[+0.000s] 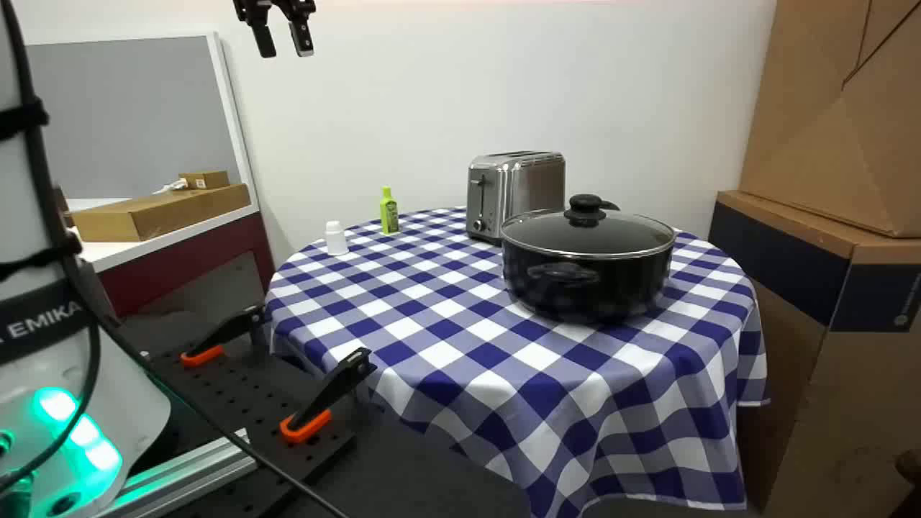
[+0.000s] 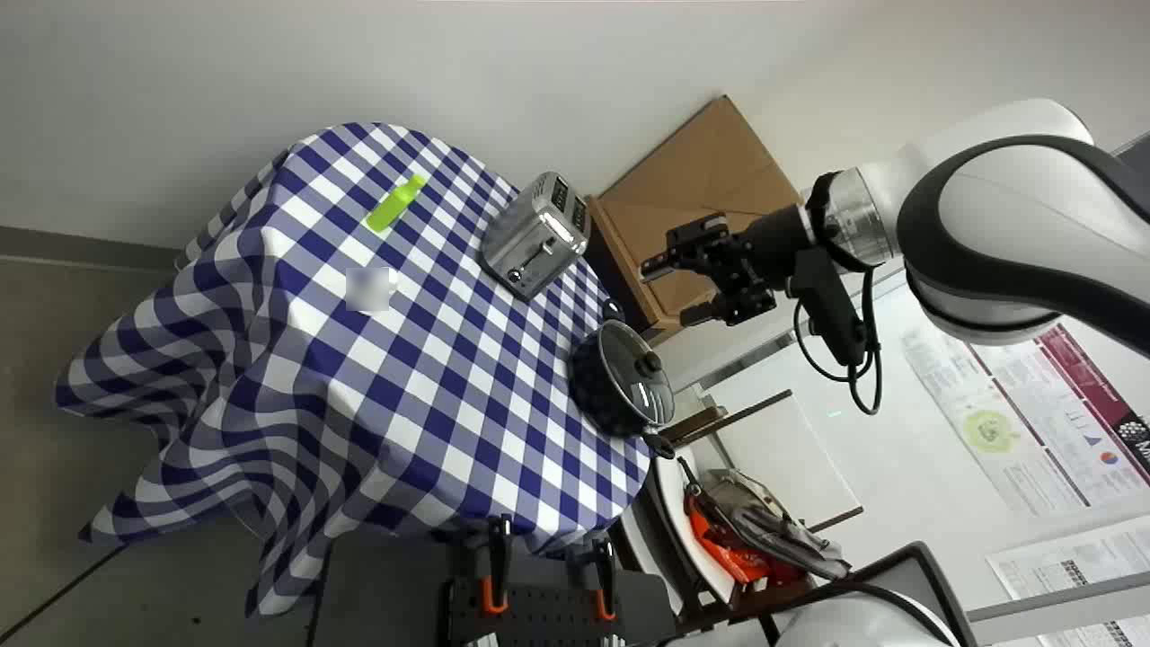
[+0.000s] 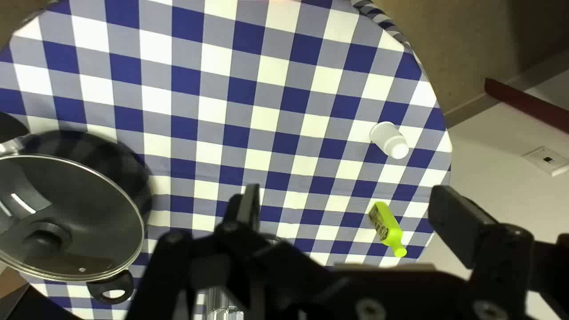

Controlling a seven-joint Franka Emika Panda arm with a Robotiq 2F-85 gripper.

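Note:
High above the table, my gripper is open and empty; in the second exterior view the gripper hangs in the air right of the toaster. Its two fingers spread wide across the lower part of the wrist view. On the checked cloth stand a small white container and a green bottle, both upright at the far left side. The wrist view shows the white container and green bottle apart from each other. A black pot with its glass lid on stands at the right, a steel toaster behind it.
A blue-and-white checked cloth covers the round table, whose middle and front are clear. Clamps with orange grips sit at its near edge. Large cardboard boxes stand to the right, and a white wall is behind.

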